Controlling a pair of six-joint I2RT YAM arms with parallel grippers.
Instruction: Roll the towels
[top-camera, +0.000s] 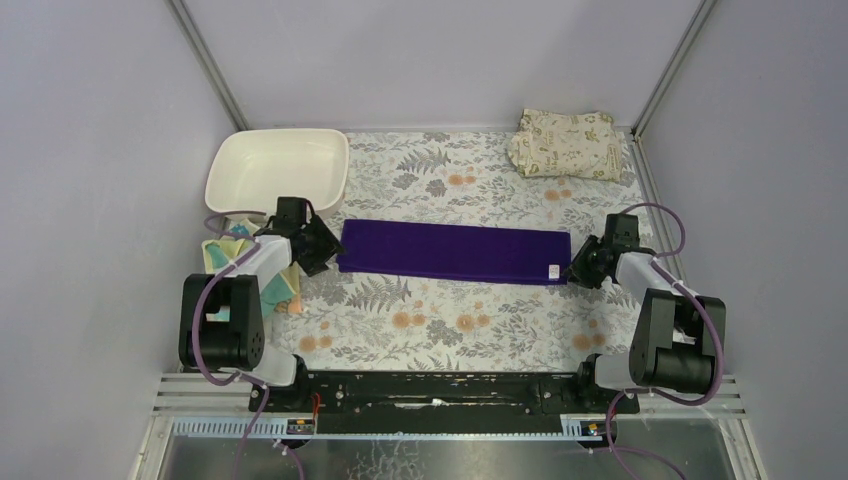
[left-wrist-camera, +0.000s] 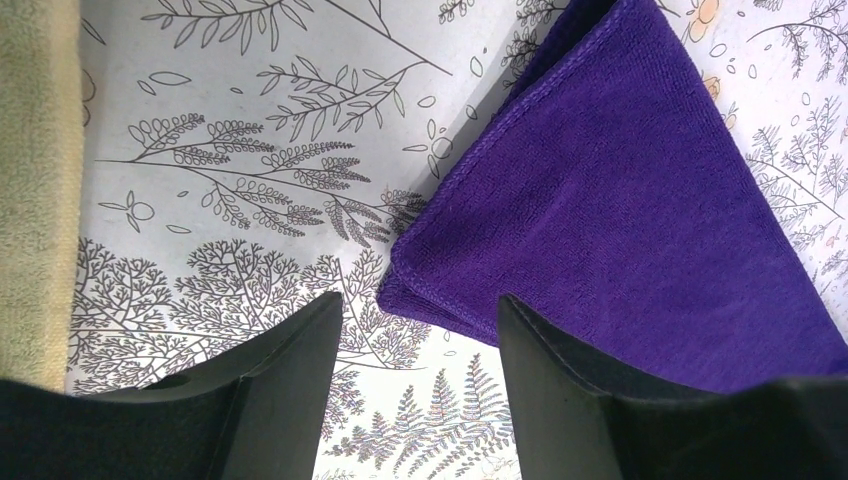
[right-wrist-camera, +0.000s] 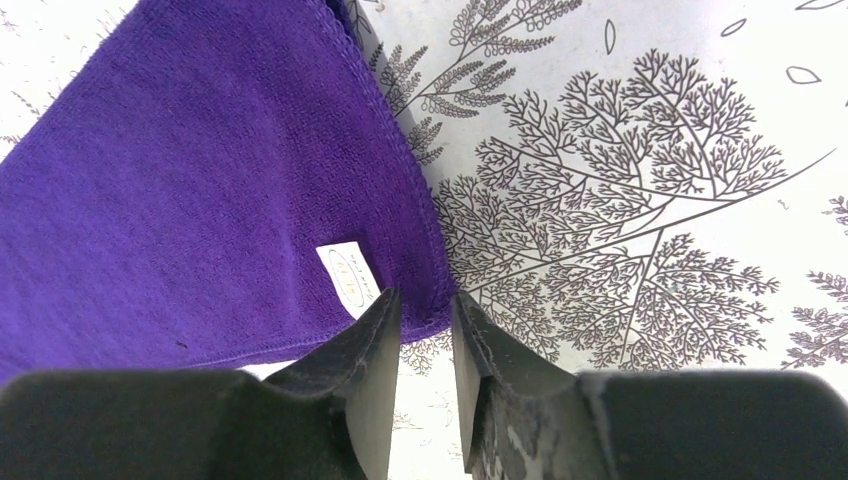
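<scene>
A purple towel (top-camera: 455, 250), folded into a long strip, lies flat across the middle of the table. My left gripper is open at the towel's left end, its fingers (left-wrist-camera: 290, 370) apart on either side of the near corner as the left wrist view shows it. At the other end my right gripper has a narrower gap, still open, with the near right corner of the towel between its fingertips. A white label (right-wrist-camera: 350, 278) lies on the towel just beside that gripper. Whether the fingers touch the cloth I cannot tell.
An empty white basin (top-camera: 278, 170) stands at the back left. Crumpled yellow and teal cloths (top-camera: 283, 290) lie under the left arm. Folded patterned fabric (top-camera: 566, 146) sits at the back right. In front of the towel the patterned surface (top-camera: 440, 340) is clear.
</scene>
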